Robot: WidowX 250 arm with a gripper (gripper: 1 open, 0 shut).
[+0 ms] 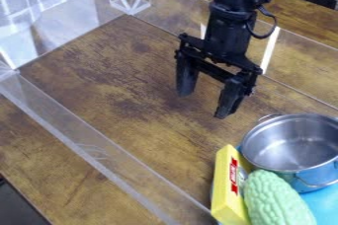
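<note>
My black gripper (pixel 208 93) hangs over the wooden floor at the upper middle of the camera view, its fingers spread apart with no object visible between them. To its lower right sits a steel pot (pixel 294 148). Below that lie a yellow box (pixel 227 185) with a red label and a green corn-like object (pixel 278 201), both apart from the gripper.
Clear plastic walls border the wooden surface (pixel 106 91) on the left and back. A blue object (pixel 323 207) lies under the items at the lower right. The middle and left of the surface are bare.
</note>
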